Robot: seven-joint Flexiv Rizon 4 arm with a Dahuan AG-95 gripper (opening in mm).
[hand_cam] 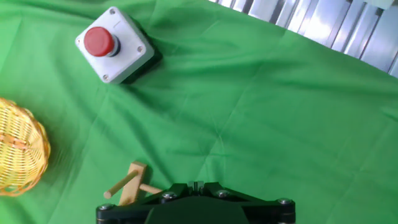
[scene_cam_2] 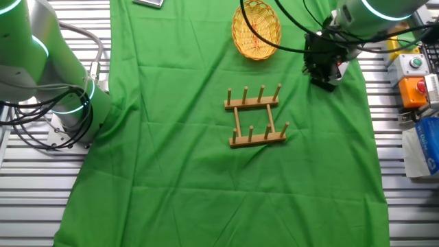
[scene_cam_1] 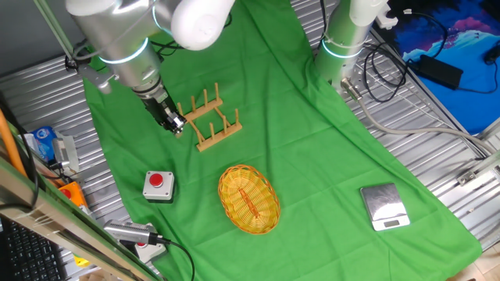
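Note:
My gripper hangs above the green cloth, just left of the wooden peg rack. In the wrist view the gripper has its fingertips together, with nothing visible between them. Part of the rack shows behind it at the lower edge. A yellow wicker basket, empty, lies on the cloth; its side enters the wrist view at the left. The grey box with a red button stands left of the basket and appears whole in the wrist view, upper left.
A small silver scale lies at the right of the cloth. My arm's base stands at the cloth's upper right edge. Black cables hang across the second exterior view. Wide stretches of the cloth are bare.

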